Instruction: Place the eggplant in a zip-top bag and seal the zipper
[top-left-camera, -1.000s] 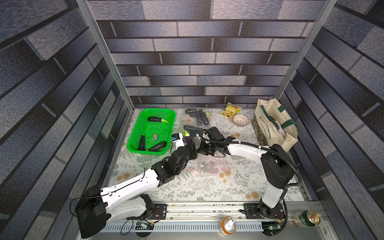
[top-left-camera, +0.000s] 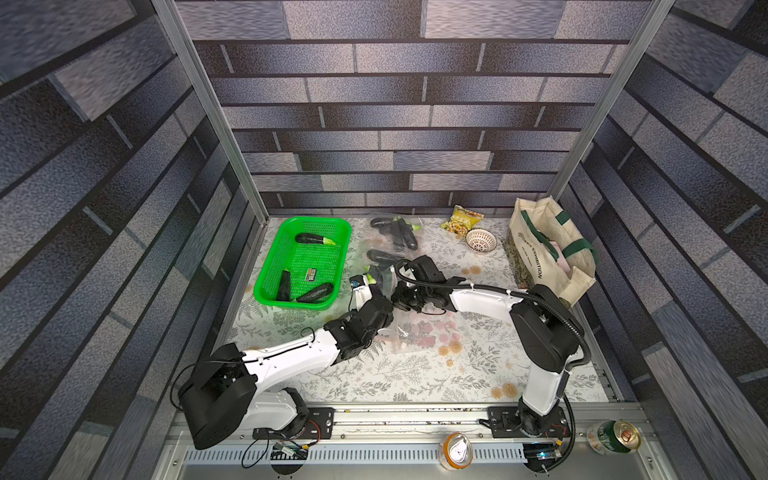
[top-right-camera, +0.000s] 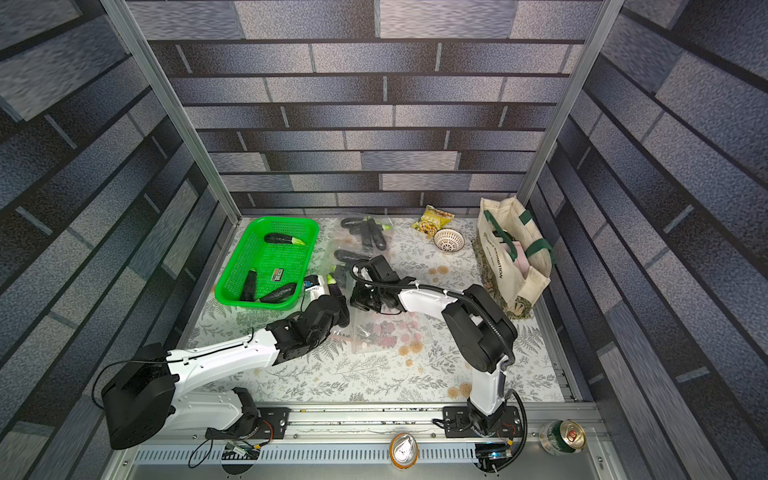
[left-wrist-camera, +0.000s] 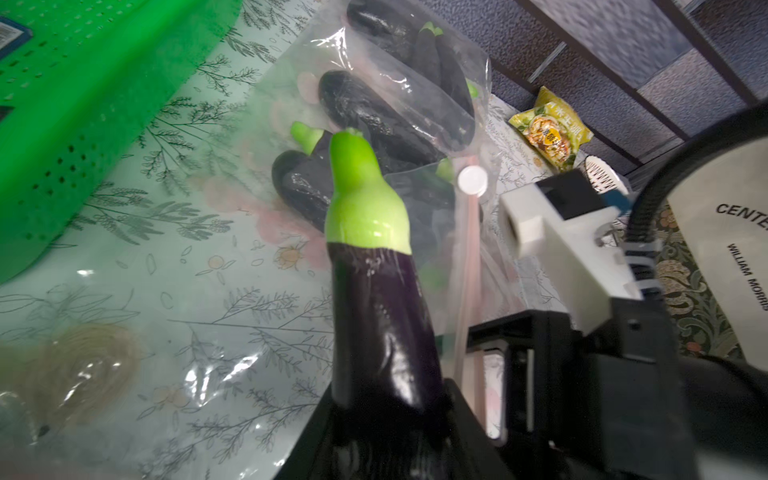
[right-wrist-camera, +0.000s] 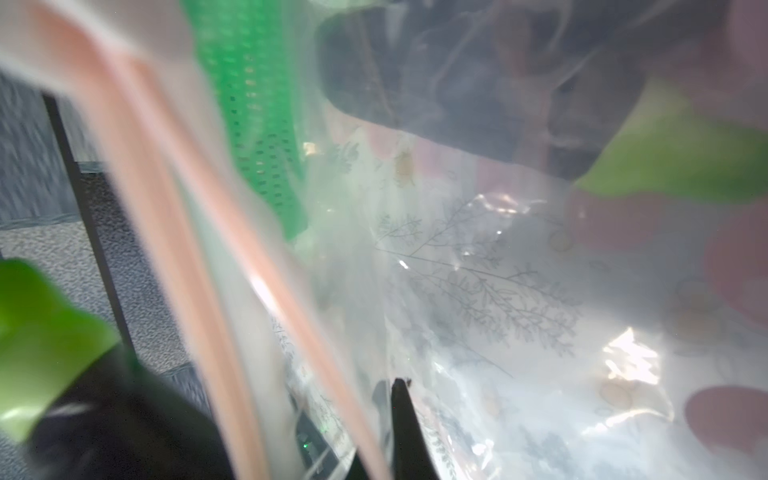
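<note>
An eggplant (left-wrist-camera: 376, 312) with a pale green stem end stands in my left gripper (top-left-camera: 377, 300), which is shut on it at the lower edge of the left wrist view. Beside it a clear zip bag (right-wrist-camera: 520, 280) has its pink zipper (left-wrist-camera: 472, 280) along my right gripper (top-right-camera: 366, 297). The right wrist view shows the right gripper shut at the bag's zipper edge, apparently pinching the thin plastic. More eggplants (top-left-camera: 384, 256) lie under clear plastic behind the grippers.
A green basket (top-left-camera: 264, 280) with eggplants stands left. A snack packet (top-left-camera: 460, 220), a small patterned bowl (top-left-camera: 480, 240) and a canvas tote (top-left-camera: 544, 248) are at the right. The front of the table is fairly clear.
The left arm has shifted rightward and slightly down in the top left view, still with the eggplant. The right arm has moved slightly.
</note>
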